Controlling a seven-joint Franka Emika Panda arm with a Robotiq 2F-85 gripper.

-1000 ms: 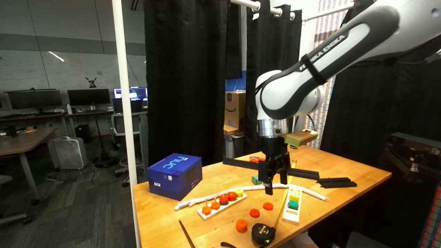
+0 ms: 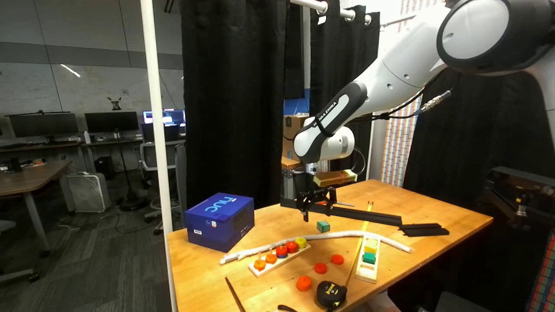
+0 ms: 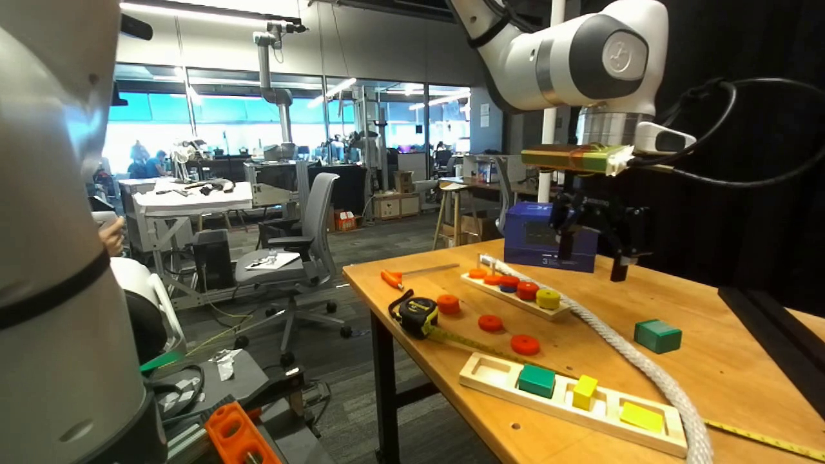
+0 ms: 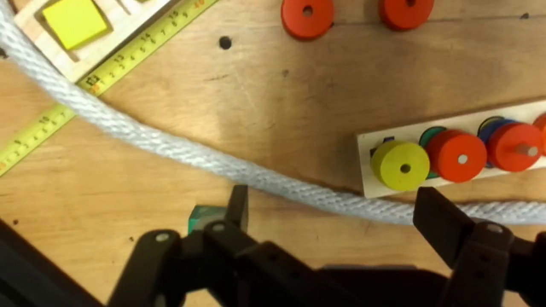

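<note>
My gripper (image 3: 593, 263) is open above the table, its black fingers wide apart with nothing between them. In the wrist view a green block (image 4: 203, 214) shows partly behind the left finger; exterior view 2 shows the same block (image 3: 658, 336) resting alone on the wood, below the gripper. A white rope (image 4: 266, 179) curves across the table. Beyond it lies a peg board (image 4: 366, 153) carrying a yellow ring (image 4: 400, 165), red rings and others. The wooden tray (image 3: 481, 371) has a green block (image 3: 537, 379) and yellow blocks (image 3: 585, 392) in its compartments.
Loose red rings (image 2: 320, 268), a tape measure (image 2: 331, 294) with its yellow blade pulled out, and an orange-handled screwdriver (image 3: 392, 279) lie around. A blue box (image 2: 220, 221) stands at one corner, black rails (image 2: 359, 213) along the back. Bare wood surrounds the green block.
The arm and gripper have shifted left and farther back in exterior view 1, from in front of the loose green block to above and behind it. The table objects look unmoved.
</note>
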